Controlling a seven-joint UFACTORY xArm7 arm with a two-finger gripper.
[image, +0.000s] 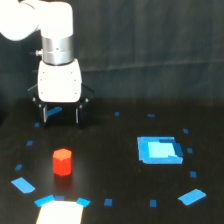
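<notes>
A red block (62, 162) sits on the dark tabletop at left of centre. Behind it and higher in the picture is my gripper (61, 119), at the end of a white arm pointing downward. Its two dark fingers look spread, with nothing visible between them, and the red block is clear of them. To the right lies a blue tray (144, 151) with a white patch inside.
A white object (60, 213) is cut off by the bottom edge. Blue tape strips (192, 197) and small blue marks dot the table. The dark surface between the red block and the tray holds no other object.
</notes>
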